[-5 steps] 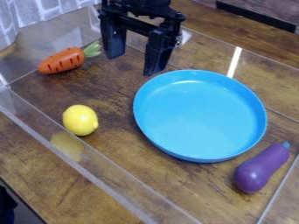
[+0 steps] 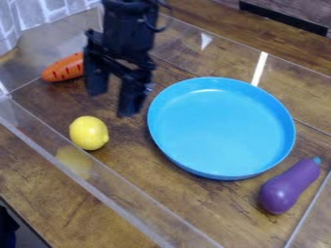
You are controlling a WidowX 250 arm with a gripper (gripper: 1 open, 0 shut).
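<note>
The dark gripper hangs at the upper left of the camera view, blurred, with its two fingers apart and nothing seen between them. It is above and a little behind a yellow lemon lying on the wooden surface. A large blue plate fills the centre right. An orange carrot lies at the upper left, partly hidden by the gripper. A purple eggplant rests at the lower right, beside the plate.
The wooden surface is bare at the front and at the back right. Clear edges or walls run along the left and lower part of the scene.
The gripper has moved down and to the left, from above the back of the plate toward the lemon. The objects have not moved.
</note>
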